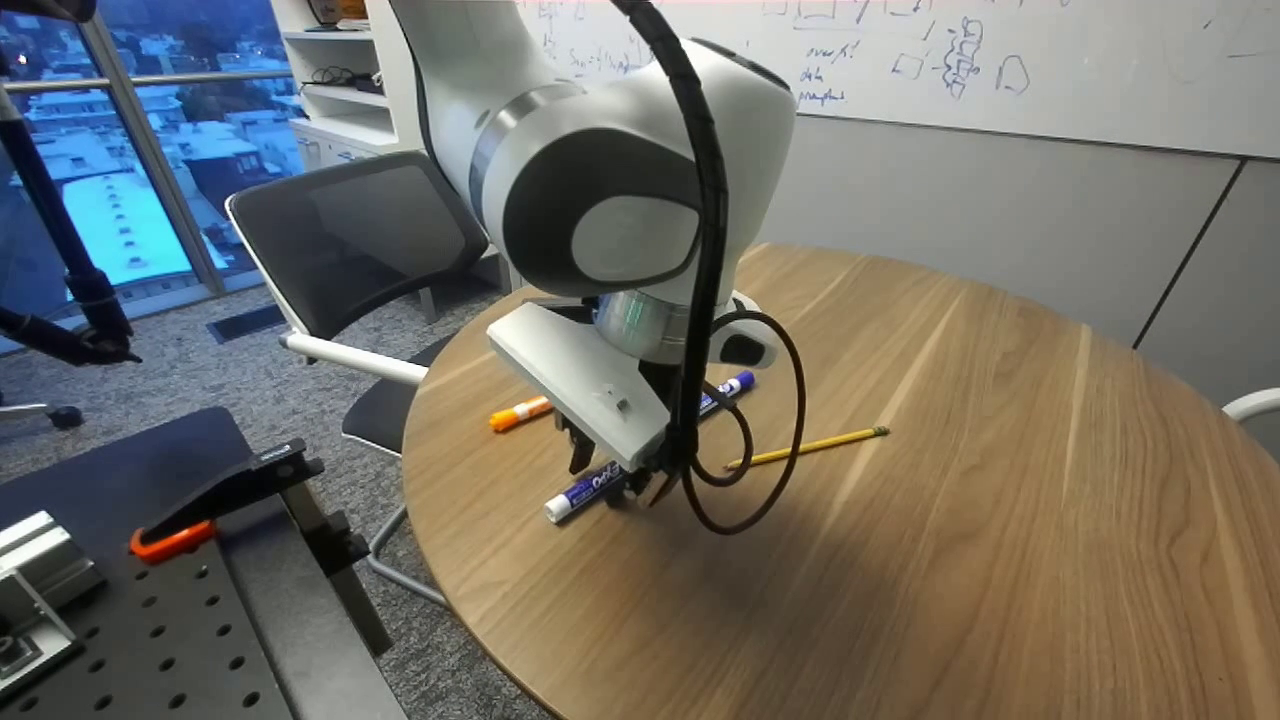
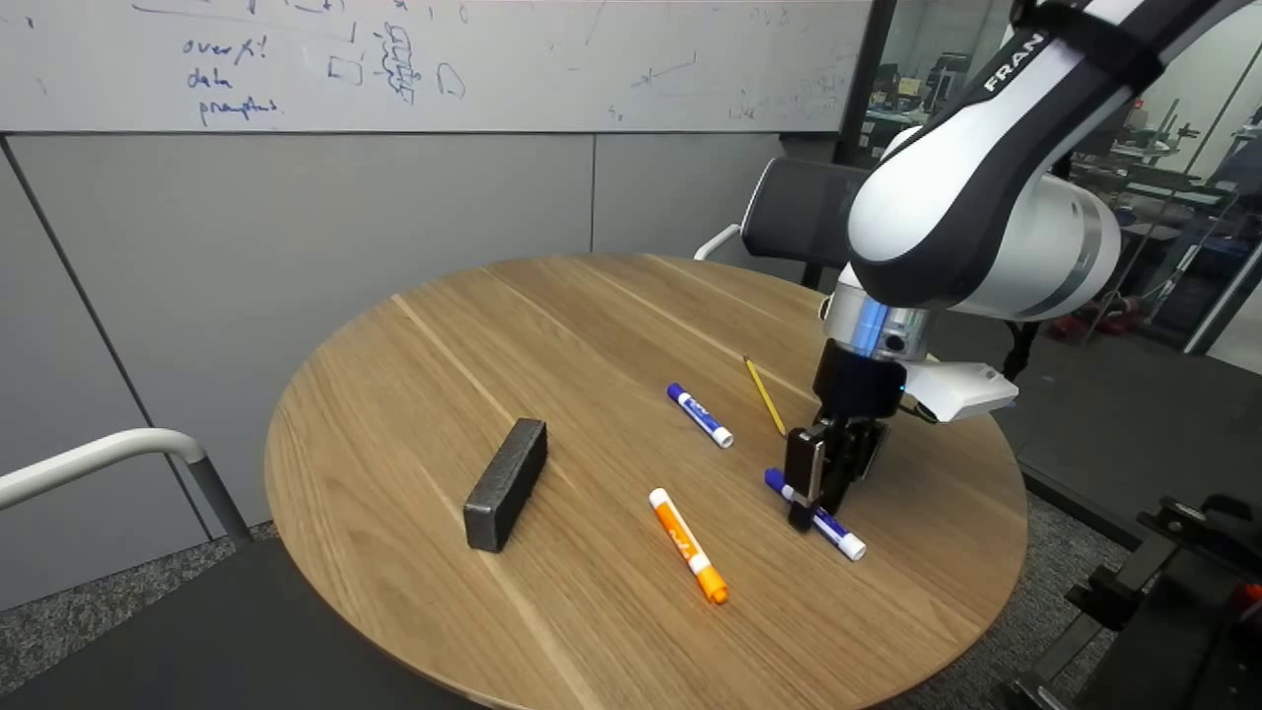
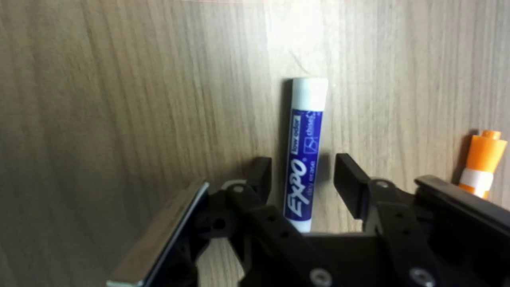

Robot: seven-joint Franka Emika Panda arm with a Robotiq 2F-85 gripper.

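A blue Expo marker point(image 3: 304, 158) with a white end lies flat on the wooden table point(image 2: 592, 331). My gripper is low over it, one finger on each side. In the wrist view a gap shows between the marker and both fingertips, so the fingers are open around it without gripping. The marker's capped end is hidden under the gripper in that view; the second exterior view shows both ends of this marker point(image 2: 837, 534) sticking out past the fingers.
An orange marker point(image 2: 686, 544) lies to one side. Another blue marker point(image 2: 700, 414) and a yellow pencil point(image 2: 764, 394) rest nearby. Farther off sits a dark rectangular block point(image 2: 509, 485). Much of the table is bare, and its rounded edge is not far from the gripper.
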